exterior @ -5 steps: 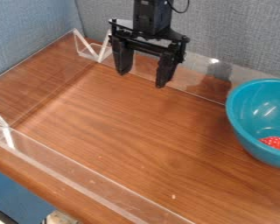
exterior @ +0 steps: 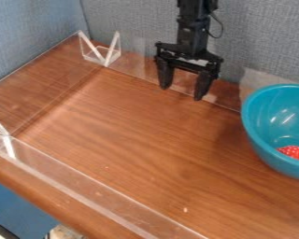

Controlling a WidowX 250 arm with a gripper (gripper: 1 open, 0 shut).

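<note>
My black gripper [exterior: 183, 83] hangs at the back middle of the camera view, over the wooden table [exterior: 127, 149] near the rear wall, its two fingers spread wide with nothing visible between them. To its right, at the table's edge, sits a blue bowl [exterior: 275, 121] holding a red object [exterior: 291, 150] and something pale beside it, partly cut off by the frame.
A clear low barrier [exterior: 102, 205] runs along the front left edge, with white corner brackets [exterior: 100, 52] at the back left and at the left. Grey padded walls [exterior: 121, 19] stand behind. The middle of the table is clear.
My gripper has moved back toward the rear wall and appears smaller, shifting slightly right in view. Its fingers remain spread. The bowl looks unmoved.
</note>
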